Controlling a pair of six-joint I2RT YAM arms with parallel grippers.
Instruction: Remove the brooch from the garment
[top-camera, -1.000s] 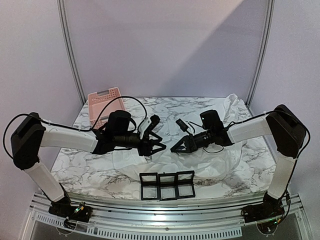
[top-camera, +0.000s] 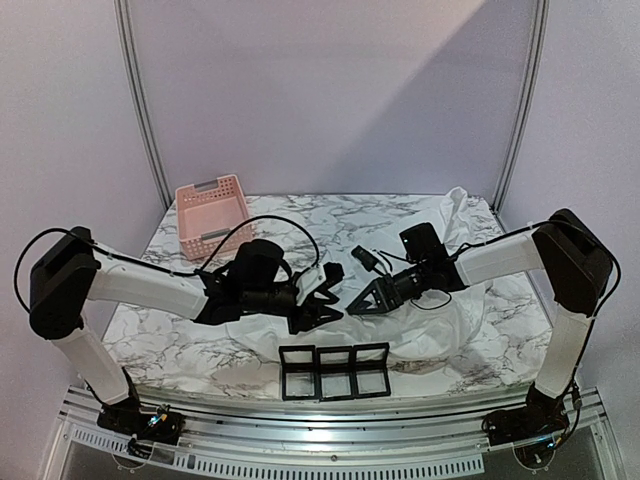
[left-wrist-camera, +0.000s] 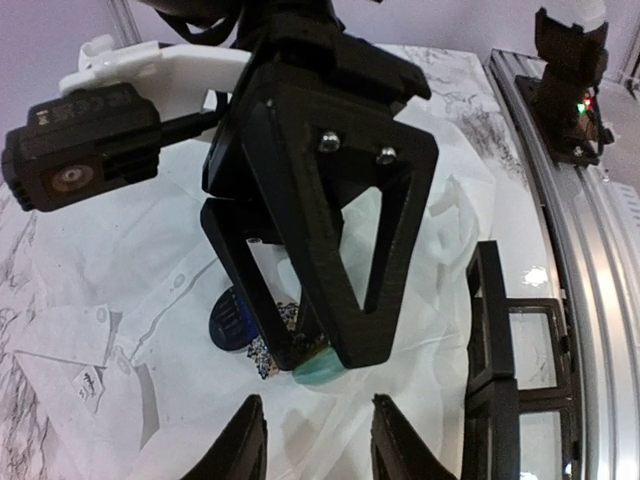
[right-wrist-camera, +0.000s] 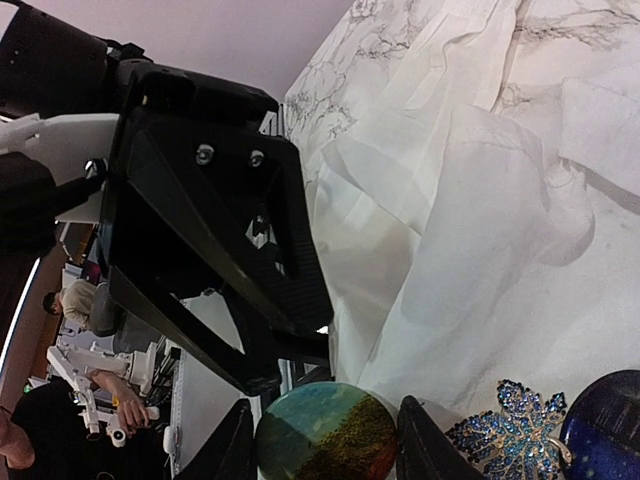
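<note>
The white garment is spread in wrinkles over the table. Three brooches show on it: a round teal one, a glittery blue flower and a dark blue round one. The teal brooch sits between my right gripper's fingers; whether they press on it I cannot tell. Part of it shows in the left wrist view, below the right gripper. My left gripper stands open beside the right one, with nothing between its fingertips. Any fastening behind the brooch is hidden.
A black three-part frame stands near the table's front edge, just in front of the garment. At the back left is a pink basket. Little room separates the two grippers; bare marble lies behind them.
My left gripper has moved right and toward the table's front, now closer to the right gripper. The right arm has shifted only slightly. Basket and black frame have not moved.
</note>
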